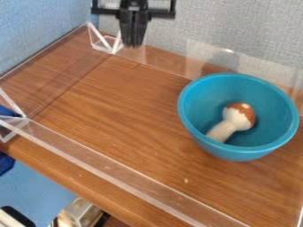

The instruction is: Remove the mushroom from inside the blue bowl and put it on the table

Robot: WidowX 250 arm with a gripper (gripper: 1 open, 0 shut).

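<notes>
The mushroom (pixel 233 122), with a brown cap and a pale stem, lies inside the blue bowl (pixel 193 107) on the right side of the wooden table. Its stem points toward the lower left of the view. At the top of the view, my gripper (pixel 131 44) is over the table's far side, well left of the bowl and apart from it. Whether its fingers are apart or together is too dark and small to tell. No object shows at its tips.
Clear low walls edge the wooden table (pixel 112 102), with white corner brackets (pixel 104 42) at the back left and another on the left. Bare tabletop spreads left of and in front of the bowl.
</notes>
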